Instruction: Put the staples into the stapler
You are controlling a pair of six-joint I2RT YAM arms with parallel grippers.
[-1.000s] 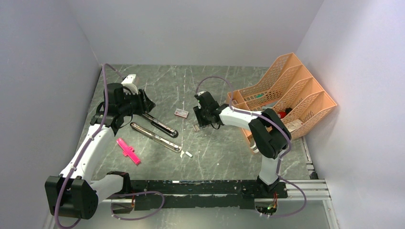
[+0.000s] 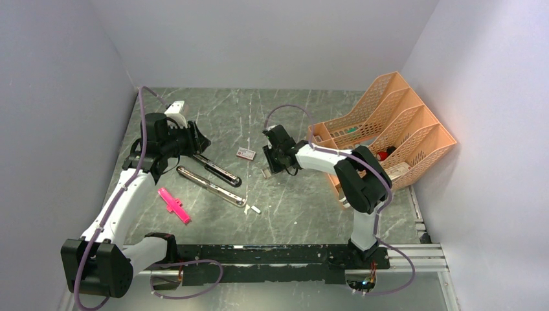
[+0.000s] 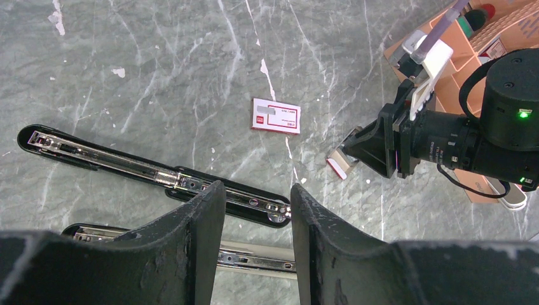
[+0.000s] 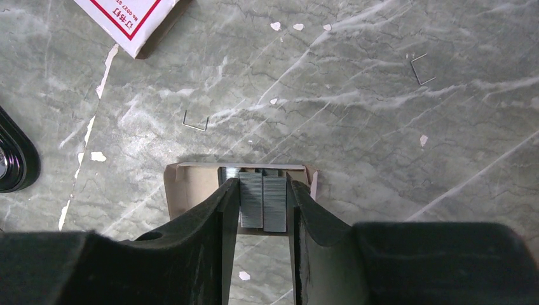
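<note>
In the right wrist view an open cardboard tray [image 4: 194,184] holds grey strips of staples [image 4: 274,202]. My right gripper is open, its fingertips on either side of two strips; whether they touch cannot be told. Two long staplers lie opened flat: a black one [image 3: 127,162] and a light one [image 3: 260,257], both with metal channels. Above the black stapler's right end my left gripper stands open, with nothing between its fingers. A white and red box lid [image 3: 275,116] lies left of the tray.
Loose single staples [image 4: 196,126] are scattered near the tray. A pink cross-shaped piece [image 2: 174,205] and a small white block [image 2: 256,209] lie on the table. An orange organizer [image 2: 414,139] stands at the right. The back of the table is clear.
The right gripper has shifted very slightly near the staple tray. The left arm and the staplers look the same.
</note>
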